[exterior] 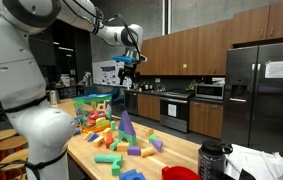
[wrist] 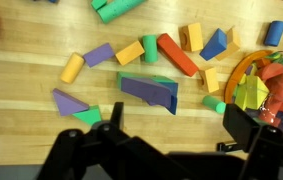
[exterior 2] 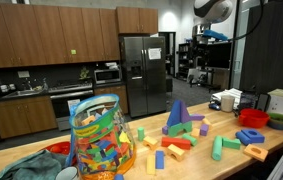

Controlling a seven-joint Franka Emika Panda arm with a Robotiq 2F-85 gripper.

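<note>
High above the table my gripper [exterior: 127, 74] hangs open, pointing down, with nothing between its fingers. Straight below it in the wrist view lies a cluster with a purple block [wrist: 145, 91] over green and blue pieces. Around that cluster are spread a red block [wrist: 177, 55], a green cylinder [wrist: 149, 48], orange blocks [wrist: 130, 51], a purple triangle [wrist: 69, 102] and a green triangle [wrist: 89, 115]. A tall purple piece [exterior: 127, 125] stands upright on the table. The clear orange-rimmed tub [exterior 2: 99, 140] is filled with coloured blocks.
A red bowl [exterior: 180, 173] and a black canister [exterior: 212, 160] stand near the front of exterior view 1. A green bowl [exterior 2: 279, 121] sits at the right in exterior view 2. Bare wood [wrist: 31, 60] shows left of the cluster.
</note>
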